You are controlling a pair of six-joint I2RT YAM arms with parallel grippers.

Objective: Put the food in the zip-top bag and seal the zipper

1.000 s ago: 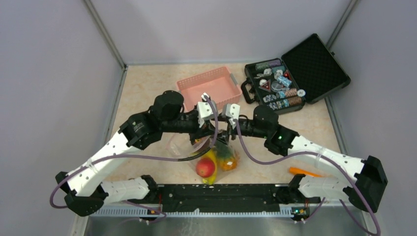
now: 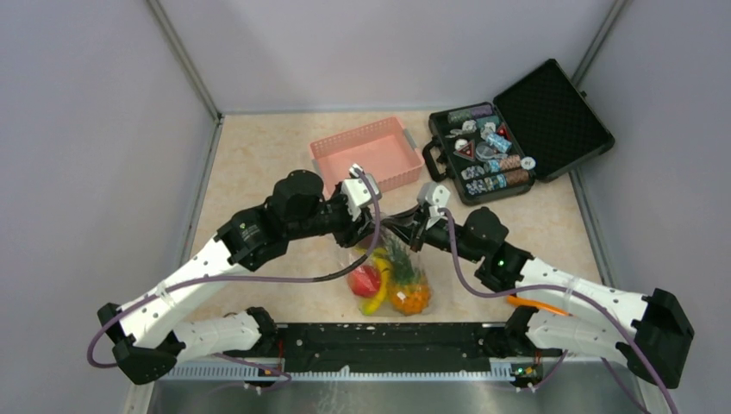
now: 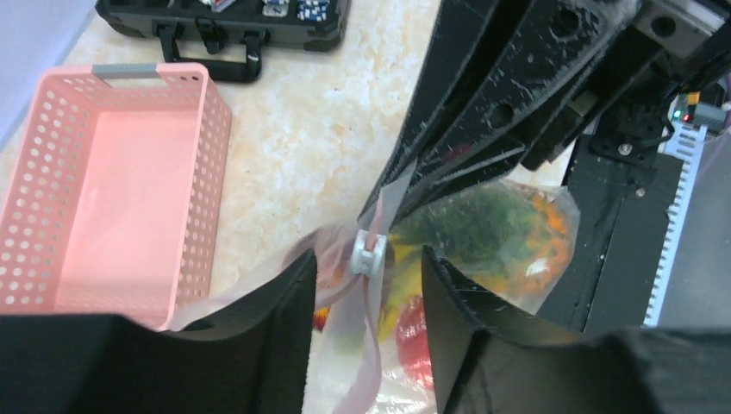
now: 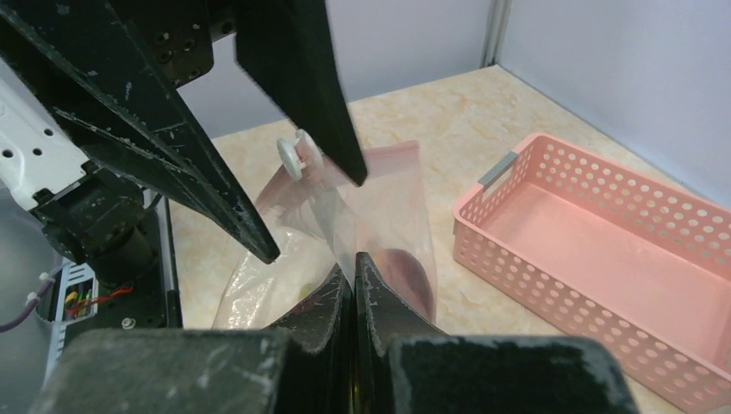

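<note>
The clear zip bag [image 2: 392, 267] hangs between my grippers, holding a red apple [image 2: 364, 281], a yellow banana [image 2: 376, 299] and a pineapple [image 2: 410, 293]. Its white slider [image 3: 369, 255] sits on the pink zipper strip. My left gripper is part open, its fingertips either side of the slider and strip, apparently not closed on them. My right gripper is shut on the bag's top edge beside the slider, the film running into its fingertips.
An empty pink basket [image 2: 366, 155] stands behind the bag. An open black case of small items [image 2: 483, 147] is at the back right. An orange object [image 2: 534, 304] lies at the right front, partly under the arm.
My right arm has shifted right, and the bag's contents now show more to the right. My left arm has moved slightly, lately a little toward the front.
</note>
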